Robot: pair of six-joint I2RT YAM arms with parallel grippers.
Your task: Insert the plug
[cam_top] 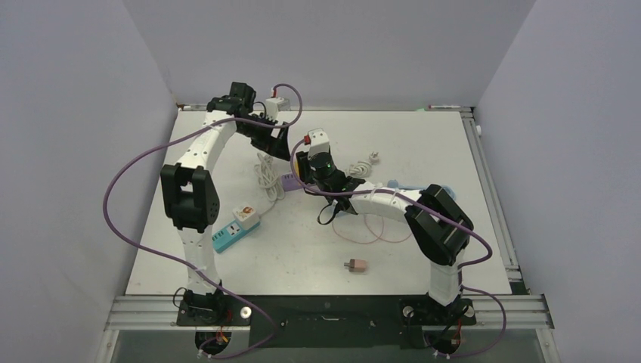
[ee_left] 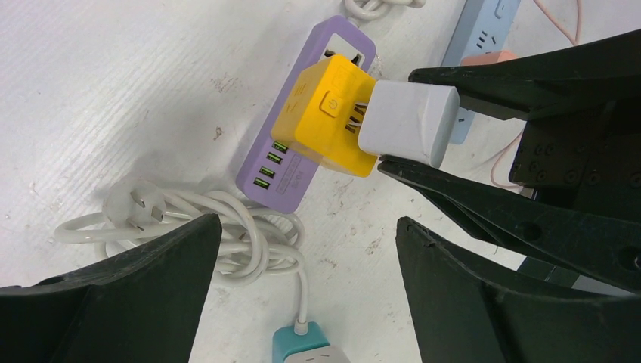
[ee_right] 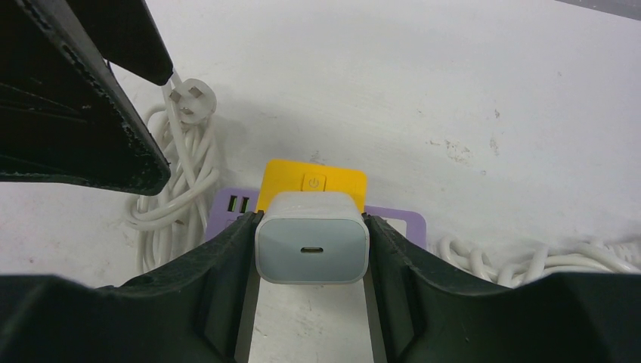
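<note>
A white plug point(ee_left: 406, 121) is held in my right gripper, shut on its sides. Its prongs point at a yellow adapter point(ee_left: 320, 113) on the purple power strip point(ee_left: 282, 181); in the left wrist view prongs show between plug and adapter, and in the right wrist view the plug covers the adapter's lower part. My left gripper stands open above the white cable coil to the left of the strip, nothing between its fingers.
A teal strip point(cam_top: 225, 237) with a white cube adapter lies front left. A blue strip point(ee_left: 476, 34), a pink cord and cable coils lie to the right. A pink plug point(cam_top: 355, 265) lies at the front, where the table is mostly clear.
</note>
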